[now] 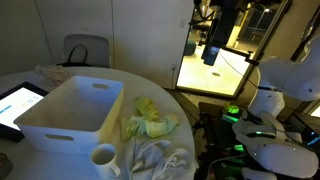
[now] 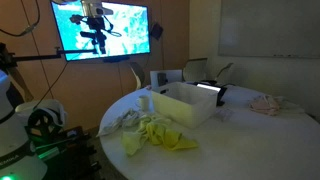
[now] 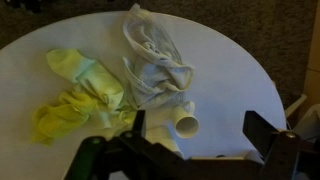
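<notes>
High above the table edge, my gripper [image 1: 211, 52] hangs clear of everything; exterior view 2 also has the gripper [image 2: 98, 40] up in front of the screen. In the wrist view its fingers [image 3: 139, 122] stand wide apart, open and empty. Below lie a crumpled yellow cloth [image 3: 85, 85] and a greyish-white cloth [image 3: 157, 65]. A white cup [image 3: 185, 124] stands beside the pale cloth. Exterior view 2 has the yellow cloth [image 1: 150, 122] in front of a large white bin [image 1: 65, 138], whose inside floor is mostly hidden.
The round white table [image 2: 240, 150] has wide bare space on one side. A dark-framed tablet [image 1: 18, 104] lies beside the bin. Farther back rests a pinkish cloth [image 2: 265, 104]. A chair [image 1: 88, 48] stands behind the table.
</notes>
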